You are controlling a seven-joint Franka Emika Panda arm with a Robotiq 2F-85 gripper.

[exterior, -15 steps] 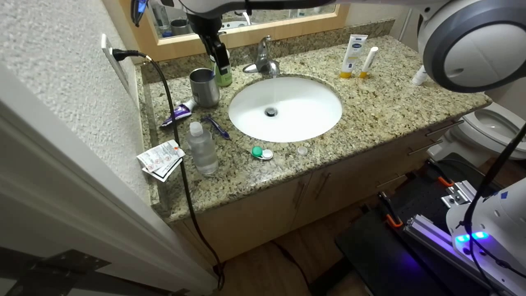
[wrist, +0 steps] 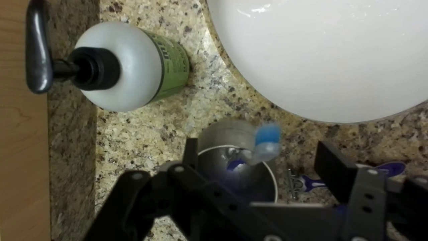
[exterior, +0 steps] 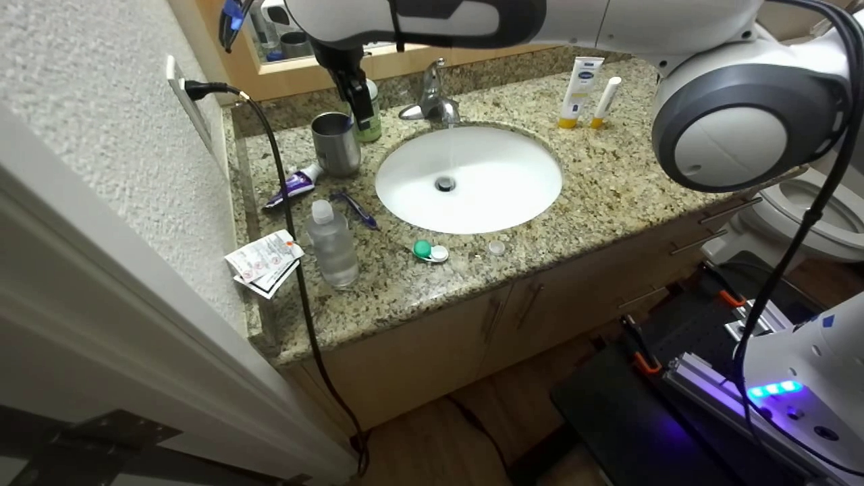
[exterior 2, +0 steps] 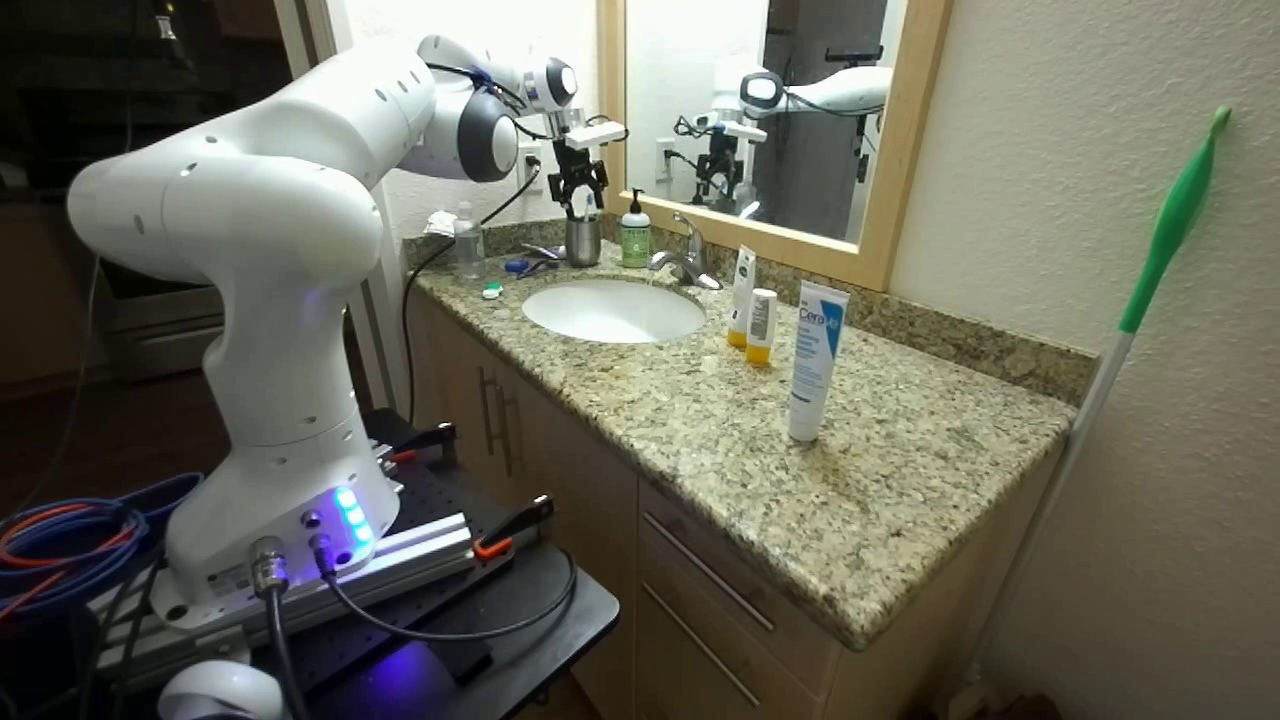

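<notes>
Above the metal cup [wrist: 226,134] my gripper stands open, its two black fingers on either side of a toothbrush [wrist: 268,141] and touching nothing that I can make out. The toothbrush rises out of the cup, its head blurred blue and white. In the second exterior view the gripper [exterior 2: 582,206] hangs just over the cup [exterior 2: 583,244]. The first exterior view shows one finger in front of the green soap bottle [exterior: 370,128], right of the cup [exterior: 336,146].
The soap pump [wrist: 116,66] stands close to the cup, beside the white sink [exterior: 478,182]. A razor [exterior: 356,209], a toothpaste tube [exterior: 295,185] and a clear bottle [exterior: 333,247] lie or stand nearer the front. A black cable [exterior: 283,186] crosses the left counter.
The arm has shifted, its large joint moving left and lower in the exterior view. My gripper is slightly further left, nearer the cup. The counter items have stayed put.
</notes>
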